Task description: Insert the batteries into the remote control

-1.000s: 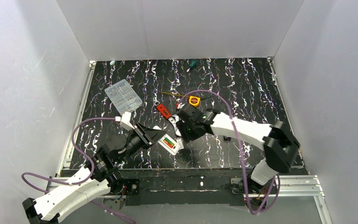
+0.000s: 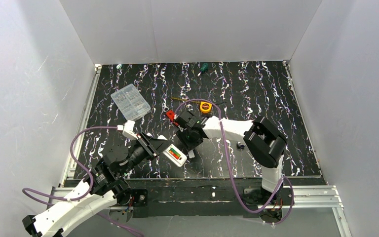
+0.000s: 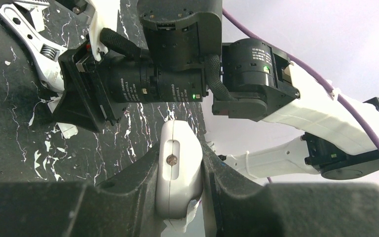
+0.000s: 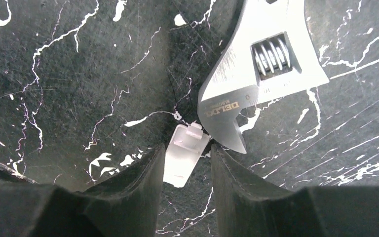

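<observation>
My left gripper (image 2: 163,144) is shut on the white remote control (image 2: 175,155) and holds it above the table. Red and green batteries show in its uncovered compartment in the top view. The left wrist view shows only the rounded white side of the remote (image 3: 180,168), with a small screw in a slot. A small white battery cover (image 4: 182,154) lies on the dark marbled table. Just over it, my right gripper is part open, one finger on either side. Whether the fingers touch the cover cannot be told.
An adjustable wrench (image 4: 246,84) with a red handle (image 2: 170,114) lies right against the cover's end. Further back are a yellow tape measure (image 2: 206,107), a clear parts box (image 2: 131,102) and a green screwdriver (image 2: 204,68). The table's right side is mostly free.
The right arm has swung left and its gripper has come down to the cover, now hiding part of the wrench. My left gripper and the remote have shifted slightly left.
</observation>
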